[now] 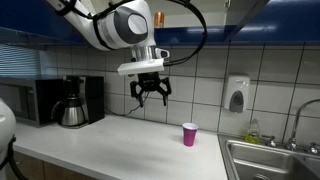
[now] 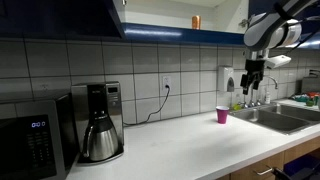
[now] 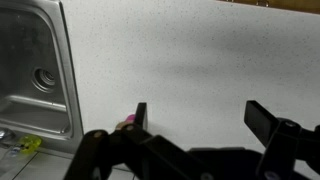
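Observation:
A magenta cup [image 1: 189,134] stands upright on the white counter [image 1: 130,150], left of the sink; exterior view 2 shows the same cup [image 2: 222,116] near the counter's far end. My gripper [image 1: 152,96] hangs well above the counter, open and pointing down, with nothing between its fingers. From the wrist view, the gripper has bare counter below it. The cup's pink edge [image 3: 127,121] peeks out beside the left finger, which hides most of the cup.
A steel sink [image 3: 35,75] borders the counter, with a bottle [image 1: 254,130] behind it and a soap dispenser [image 1: 236,93] on the wall. A coffee maker [image 2: 98,122] and a microwave [image 2: 35,138] stand at the other end. The counter's middle is clear.

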